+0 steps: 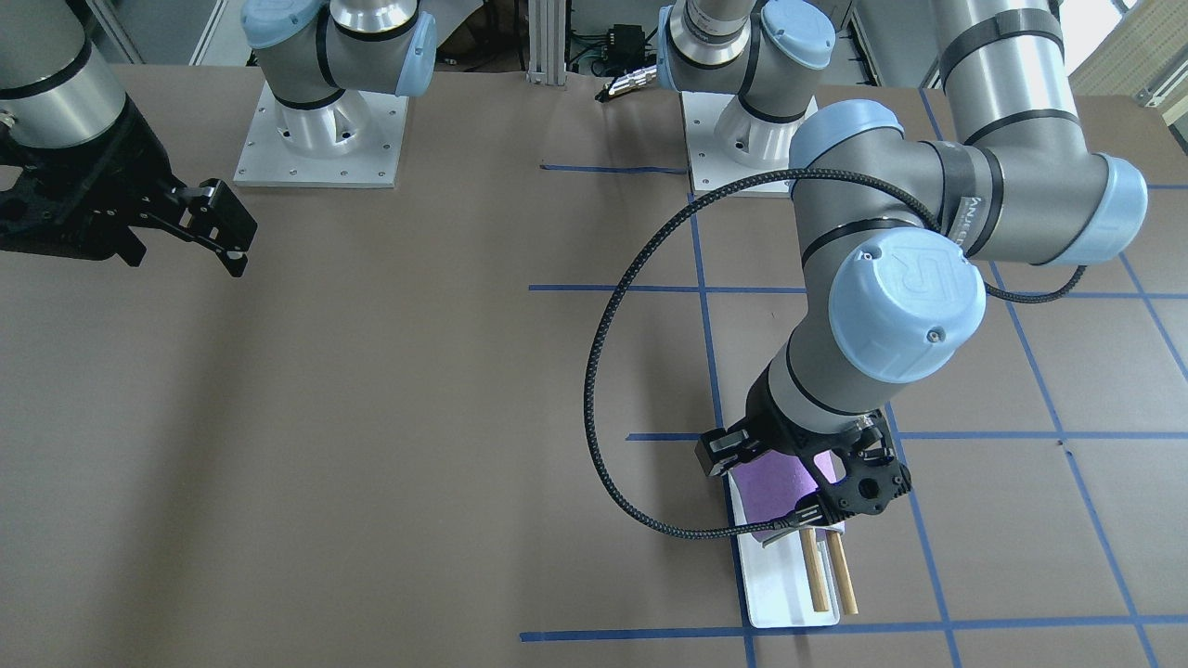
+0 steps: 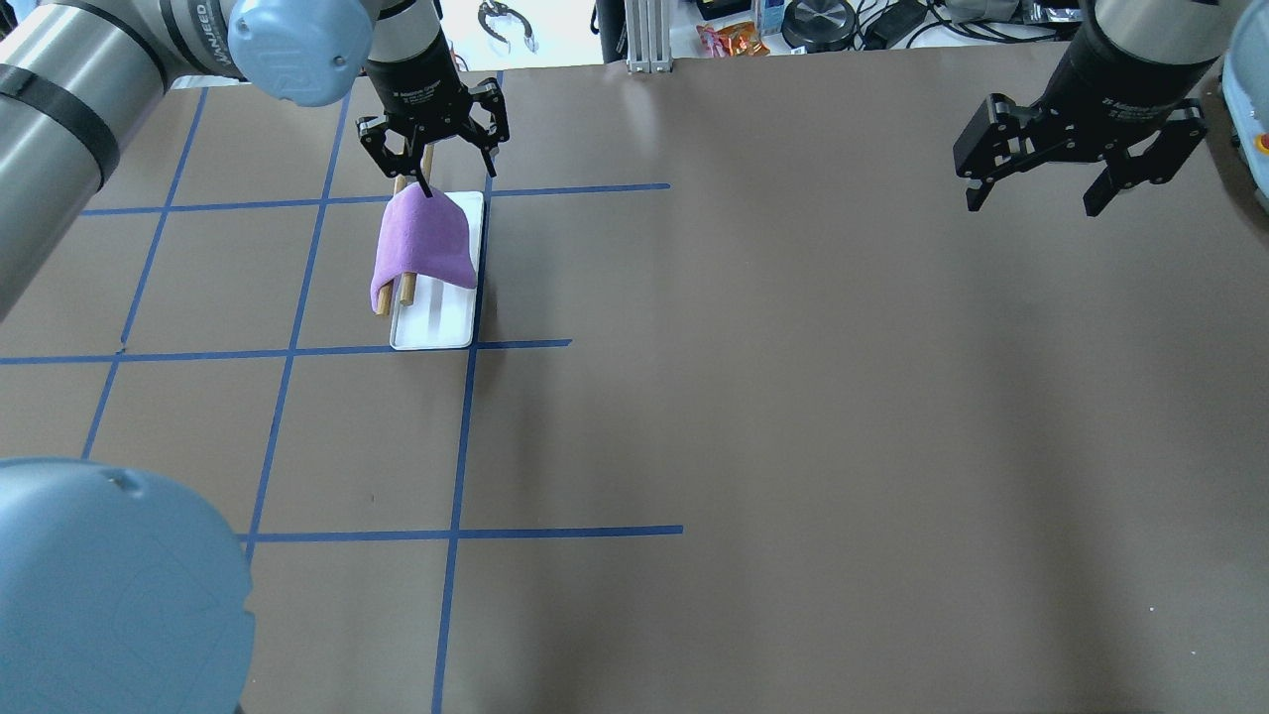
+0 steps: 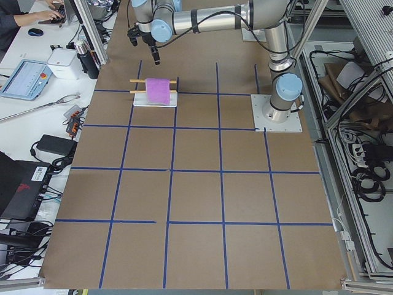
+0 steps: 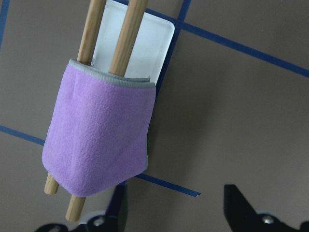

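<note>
A purple cloth (image 4: 96,125) with a grey edge lies draped over two wooden sticks (image 4: 128,34), which rest on a white tray (image 4: 149,43). The same cloth (image 2: 422,238) shows in the top view, the stick ends poking out from under it. My gripper is open above the cloth's end, both fingers apart with nothing seen between them in the wrist view. In the front view the gripper (image 1: 768,479) hides part of the cloth.
A second black gripper (image 2: 1041,190) hangs over the right side in the top view. Two arm bases (image 1: 317,156) stand at the back. The brown table (image 2: 833,416) is clear around the tray, marked with blue tape lines.
</note>
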